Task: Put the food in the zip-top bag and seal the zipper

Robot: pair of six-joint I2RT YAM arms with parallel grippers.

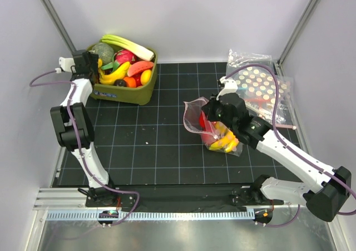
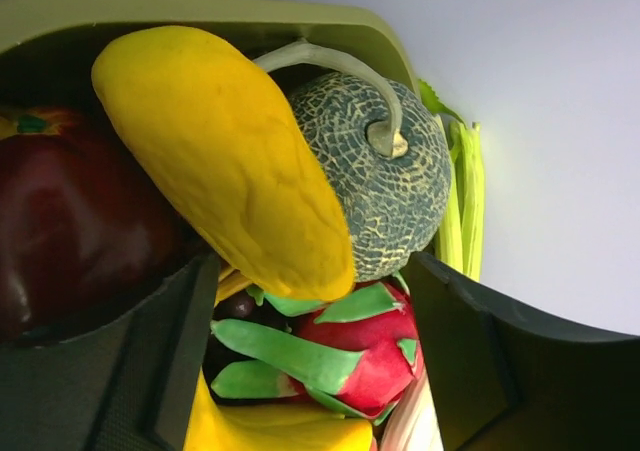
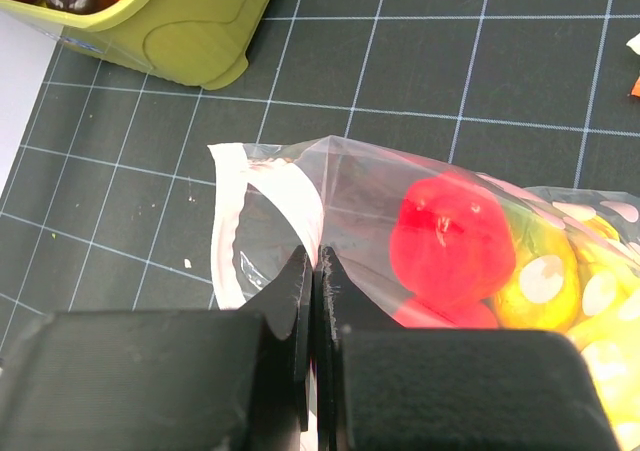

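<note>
Over the left end of the green bin (image 1: 133, 95), my left gripper (image 1: 96, 60) points down with its fingers apart. In the left wrist view a long yellow fruit (image 2: 225, 161) lies just ahead of the fingers, its lower end between the fingertips; contact cannot be made out. My right gripper is shut on the rim of the clear zip top bag (image 1: 194, 117), which stands with its mouth gaping toward the left. Inside the bag are a red item (image 3: 450, 236) and several yellow pieces (image 1: 225, 142).
Around the yellow fruit lie a netted melon (image 2: 385, 171), a dark red fruit (image 2: 75, 221) and a dragon fruit (image 2: 370, 361). More flat bags (image 1: 261, 87) rest at the back right. The dark gridded mat (image 1: 150, 145) is clear between bin and bag.
</note>
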